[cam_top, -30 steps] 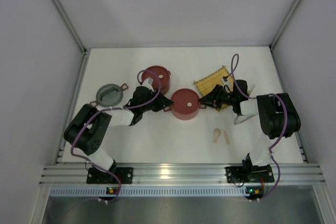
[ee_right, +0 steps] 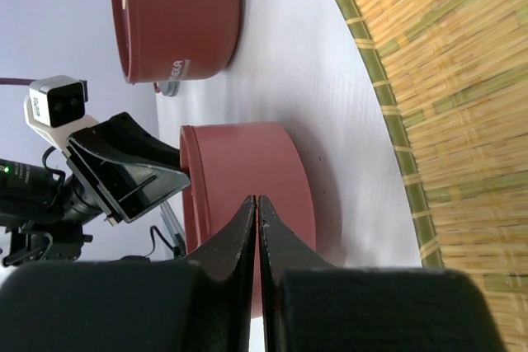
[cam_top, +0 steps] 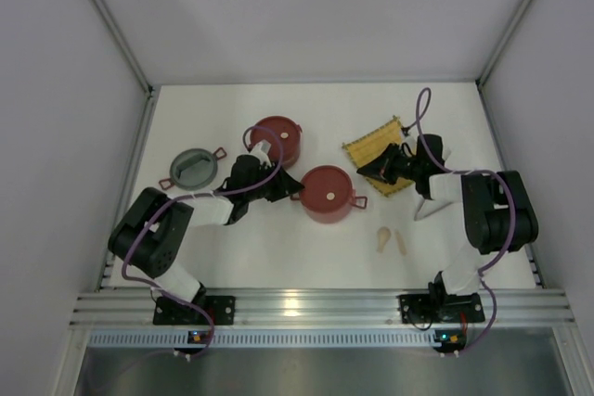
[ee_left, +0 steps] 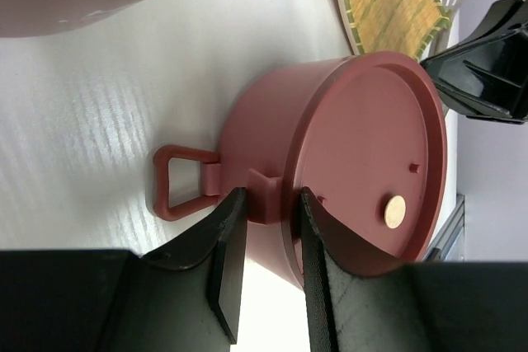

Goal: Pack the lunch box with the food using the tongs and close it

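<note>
A dark red round pot (cam_top: 327, 206) with a flat top and a cream dot sits in the middle of the top view. On its left rim and handle tab, my left gripper is closed, one finger on each side. My right gripper is shut with nothing between its fingers. In the top view the right gripper (cam_top: 361, 172) stands up and to the right of the pot, apart from the pot's right handle (cam_top: 359, 201). A yellow woven mat (cam_top: 369, 146) lies partly under the right gripper. The right wrist view hides that handle.
A second red pot (cam_top: 290, 146) stands close behind, near the left arm. A grey pan (cam_top: 193, 169) lies at left. A wooden spoon (cam_top: 383, 237) and a small wooden piece (cam_top: 401, 243) rest in front of the mat. The front middle table is bare.
The pot's right handle is outside the right gripper's grasp; that gripper's fingers have come together. My right gripper missed the handle as it closed, and caught nothing. The pot's right side has turned toward the front. My left gripper keeps its hold.
</note>
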